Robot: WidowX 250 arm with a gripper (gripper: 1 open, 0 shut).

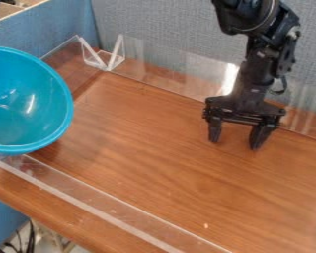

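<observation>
My black gripper (235, 126) hangs at the back right of the wooden tabletop (174, 188), low over the surface near the clear rear barrier. Its two fingers point down and stand apart, open, with nothing visible between them. A glossy turquoise bowl (27, 104) sits at the left edge of the view, partly cut off by the frame.
A small clear bracket (106, 57) stands in the back left corner. Clear strips run along the back and front left edges, with grey and blue padded walls behind. The middle and right of the tabletop are bare.
</observation>
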